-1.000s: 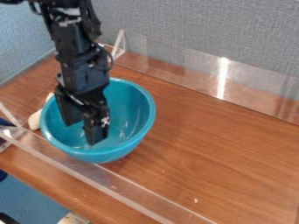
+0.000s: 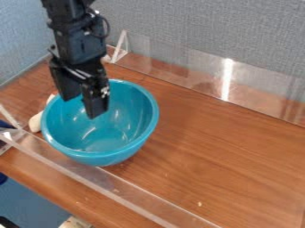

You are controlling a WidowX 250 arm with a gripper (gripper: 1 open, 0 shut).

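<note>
A turquoise bowl (image 2: 113,134) sits on the wooden table at left. The black gripper (image 2: 81,91) hangs over the bowl's back-left part, pointing down with open fingers. I see nothing held between them. The bowl's floor looks empty where visible; the part behind the gripper is hidden.
The table (image 2: 226,160) is clear to the right of the bowl. A clear low panel runs along the back and front-left edges. Small pale and dark items lie left of the bowl, too unclear to name. A clear triangular bracket stands behind the arm.
The gripper has risen from down inside the bowl toward its upper back-left part. The bowl looks unmoved.
</note>
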